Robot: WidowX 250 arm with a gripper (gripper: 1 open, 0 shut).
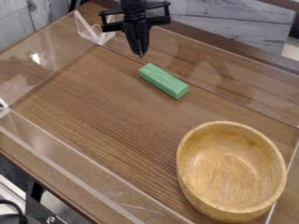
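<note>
My black gripper (138, 45) hangs at the top of the camera view, above and behind a green rectangular block (163, 80). The block lies diagonally on the wooden table, with bare wood between it and the fingertips as seen here. Whether the fingers are open or shut is hard to make out.
A large yellow bowl (229, 171) stands at the lower right. The wooden table (93, 131) is clear in the middle and left. Clear plastic edging runs along the left side, and pale marbled panels form the back.
</note>
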